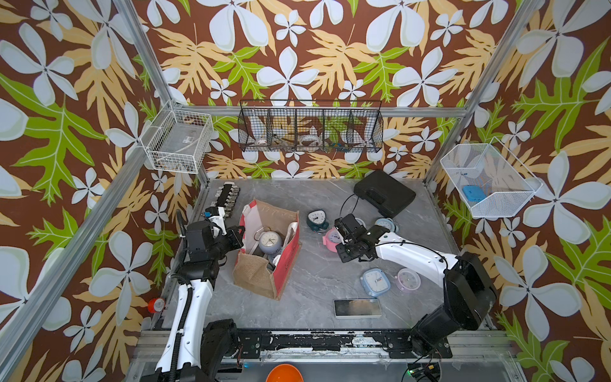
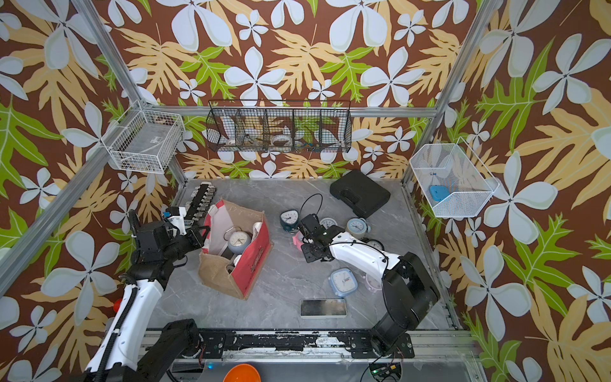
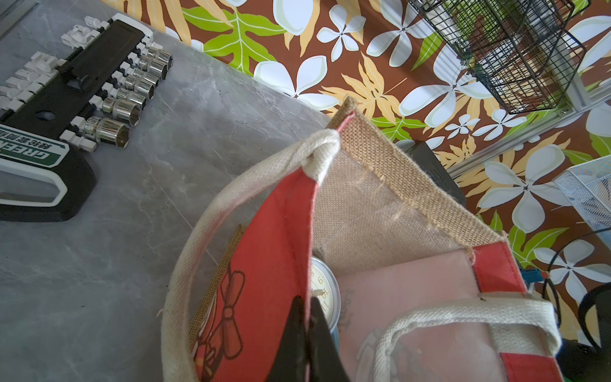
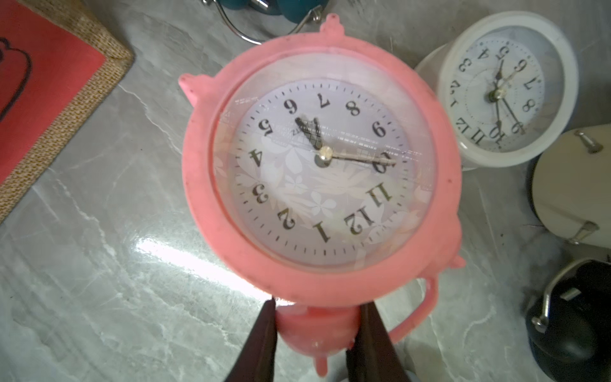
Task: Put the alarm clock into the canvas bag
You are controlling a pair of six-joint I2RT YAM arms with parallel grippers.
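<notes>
The canvas bag (image 1: 285, 270), tan with red sides, stands open on the table; a grey clock (image 1: 270, 241) is inside. My left gripper is shut at the bag's left wall, the thin red edge running between its fingers. A pink alarm clock (image 4: 248, 280) faces up in the right wrist view, reading upside down. My right gripper has its fingers (image 4: 256, 343) on either side of the clock's pink rounded end, close against it. Whether they are clamped on it, and whether the clock is off the table, cannot be told.
Near the pink clock are a teal clock (image 1: 316, 219), a white clock (image 4: 499, 89), and a blue clock (image 1: 375, 282). A phone-like slab (image 1: 357, 308) lies in front, a black case (image 1: 385, 193) behind. Bare table separates the bag from the pink clock.
</notes>
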